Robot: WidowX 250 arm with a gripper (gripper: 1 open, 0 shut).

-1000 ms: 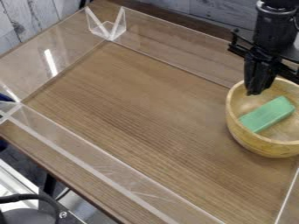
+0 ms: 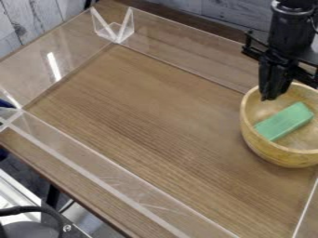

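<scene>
My gripper (image 2: 269, 74) is at the upper right, held above a wooden bowl (image 2: 255, 140); its fingers look shut, with nothing visible between them. In the bowl lies a green rectangular block (image 2: 284, 122), resting at a slant. The tips of the gripper are over the back rim of the bowl.
A wooden table (image 2: 137, 121) fills most of the view, largely clear in the middle and left. Clear plastic strips and corner pieces line its edges. A black cable or fixture (image 2: 32, 212) is at the bottom left.
The gripper has shifted very slightly over the bowl; the bowl and green block look unchanged.
</scene>
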